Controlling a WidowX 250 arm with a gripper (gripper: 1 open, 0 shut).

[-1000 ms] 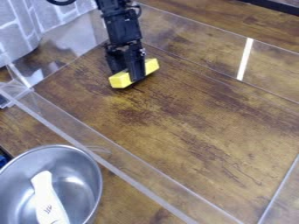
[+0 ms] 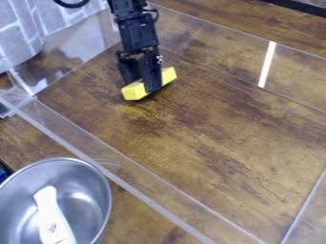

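A yellow block [image 2: 135,91], shaped like a bar or sponge, lies at the upper left of the wooden surface inside a clear-walled area. My black gripper [image 2: 145,74] comes down from the top over it, shut on the yellow block, with the block's ends showing on either side of the fingers. The fingertips are partly hidden against the block.
A steel bowl [image 2: 21,210] holding a white-handled utensil [image 2: 51,217] sits at the lower left, outside the clear wall. A white strip [image 2: 268,64] marks the upper right. The middle and right of the wooden surface are clear.
The gripper and yellow block have shifted very slightly to the right and down; otherwise the scene looks the same.
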